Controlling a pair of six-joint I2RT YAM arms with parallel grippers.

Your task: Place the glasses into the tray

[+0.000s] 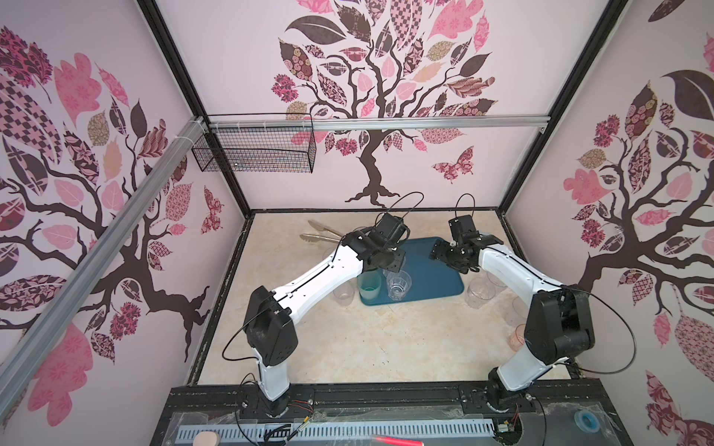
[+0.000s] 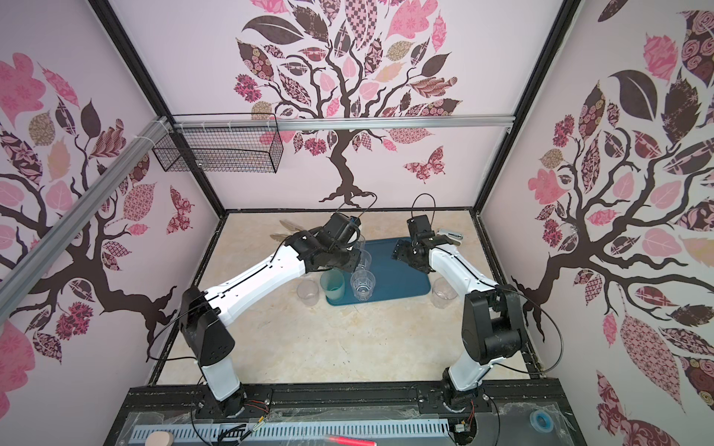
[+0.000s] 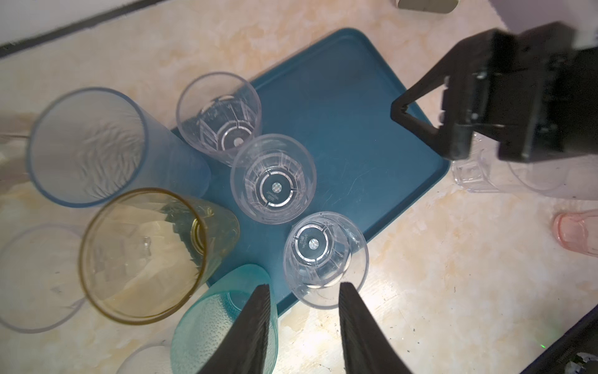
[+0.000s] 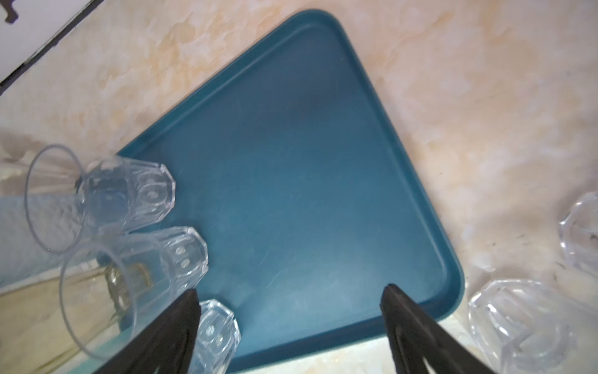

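Observation:
The blue tray [image 4: 299, 187] holds glasses along its left side, while its right part is bare. In the left wrist view a blue glass [image 3: 124, 149], an amber glass [image 3: 155, 249], a green cup [image 3: 230, 318] and three clear tumblers stand there, including a middle tumbler [image 3: 274, 177] and a front tumbler [image 3: 327, 258]. My left gripper is part open above the tray's front left, its fingertips near the front tumbler, apparently with nothing gripped. Over the tray's right part my right gripper is wide open and empty.
More clear glasses [image 1: 481, 291] stand right of the tray, near a pinkish glass [image 1: 517, 338]. Another clear glass [image 2: 308, 291] is left of the tray. Tongs [image 1: 319, 238] lie behind the left arm. The front of the table is clear.

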